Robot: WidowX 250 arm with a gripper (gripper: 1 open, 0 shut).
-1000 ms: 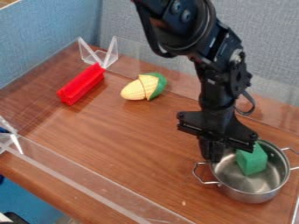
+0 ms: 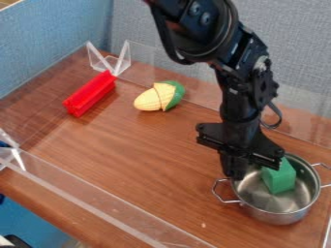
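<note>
My black gripper (image 2: 235,165) points down at the left rim of a steel pot (image 2: 278,206) at the front right, its fingertips low by the pot. A green block (image 2: 280,177) sits inside the pot, just right of the fingers. The fingertips are dark and partly hidden, so whether they are open or shut is unclear.
A red bar (image 2: 91,94) lies at the back left near a clear plastic holder. A yellow and green toy corn (image 2: 158,97) lies at the back middle. The middle and front left of the wooden table (image 2: 130,165) are bare, with clear low barriers along the edges.
The pot and green block have shifted very slightly over the last second. The arm has stayed nearly still.
</note>
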